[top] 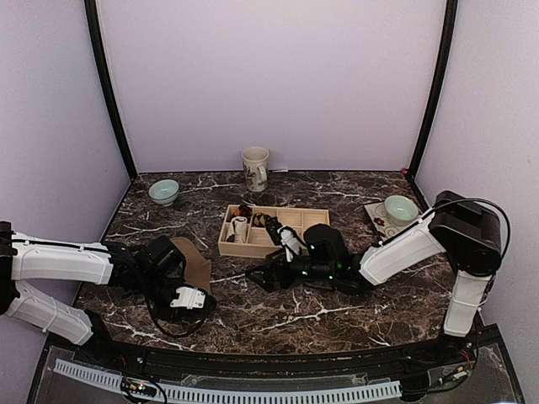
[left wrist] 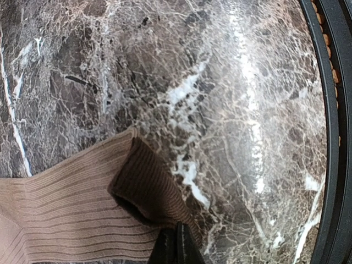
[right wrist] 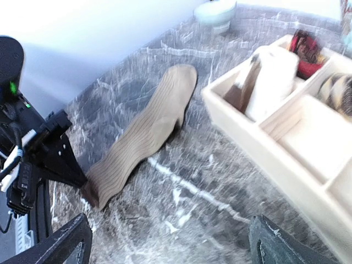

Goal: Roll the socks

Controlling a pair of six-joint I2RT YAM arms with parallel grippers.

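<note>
A long ribbed brown sock (top: 197,268) lies flat on the dark marbled table. Its near end stands folded up in the left wrist view, where my left gripper is shut on that sock end (left wrist: 148,184). The right wrist view shows the sock (right wrist: 144,135) stretching diagonally away from the left gripper. Off to the right of the sock, over bare table, my right gripper (top: 259,279) is open; its fingers (right wrist: 65,242) stand wide apart with nothing between them.
A wooden divided box (top: 278,248) sits behind the right gripper, with several rolled socks in its left compartments. A pale bowl (top: 164,192) and a mug (top: 255,168) stand at the back. Another bowl (top: 401,209) is at the right. The front middle of the table is clear.
</note>
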